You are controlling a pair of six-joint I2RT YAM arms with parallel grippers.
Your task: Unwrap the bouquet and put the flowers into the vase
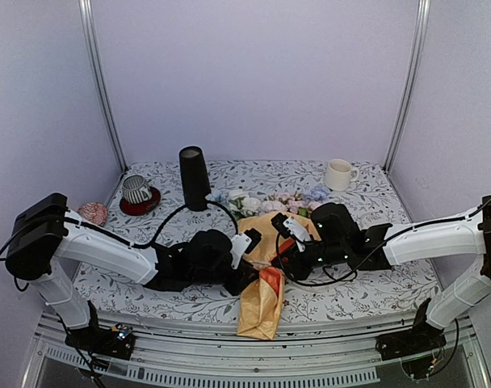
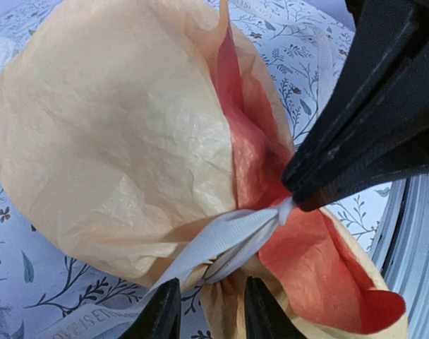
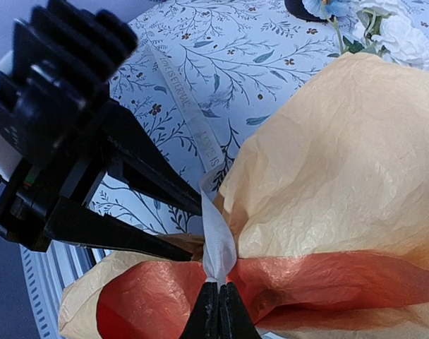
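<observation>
The flowers (image 1: 249, 202) lie on the table in tan and red wrapping paper (image 2: 116, 127), heads toward the back. A white ribbon (image 2: 218, 244) ties the paper at its waist, and a lettered tail of it trails over the cloth. My right gripper is shut on the ribbon at the red side of the paper. My left gripper stands partly open over the ribbon knot, its fingers (image 3: 165, 198) apart with no firm hold visible. The tall black vase (image 1: 194, 176) stands upright behind the left arm, left of the flower heads.
A striped cup on a red saucer (image 1: 140, 202) and a pink patterned item (image 1: 93, 212) are at the left. At the back right stands a white mug (image 1: 340, 174). Both arms are close together over the wrapping; the back middle of the table is free.
</observation>
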